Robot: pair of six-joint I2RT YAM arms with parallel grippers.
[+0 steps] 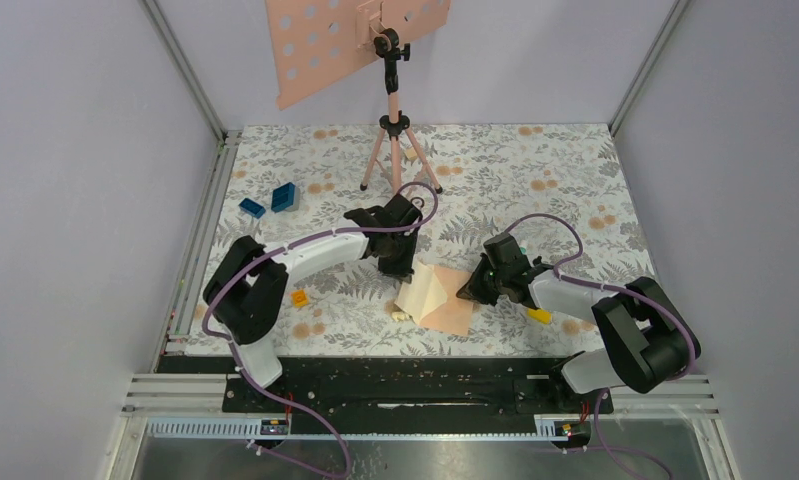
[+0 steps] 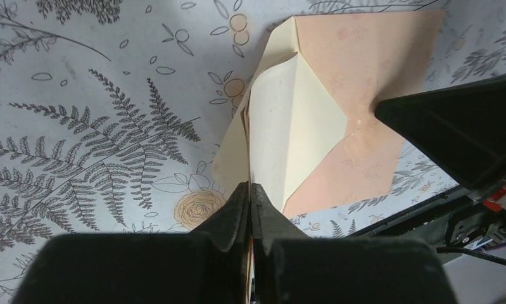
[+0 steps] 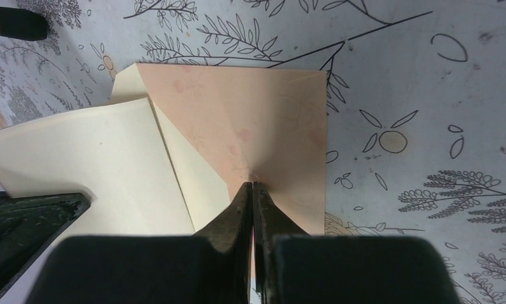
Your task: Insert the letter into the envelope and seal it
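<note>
The peach envelope (image 1: 449, 315) lies near the table's front middle, its cream flap (image 2: 319, 127) visible. A cream letter (image 1: 419, 292) rises along the envelope's left side; in the left wrist view it is bent and runs into the fingertips of my left gripper, which is shut on it. My right gripper is shut, its tips on or just over the peach part of the envelope, with nothing visible between them.
Two blue containers (image 1: 285, 197) are at the back left, an orange item (image 1: 299, 298) left of the envelope, a yellow item (image 1: 537, 315) under the right arm. A tripod (image 1: 395, 150) stands at the back.
</note>
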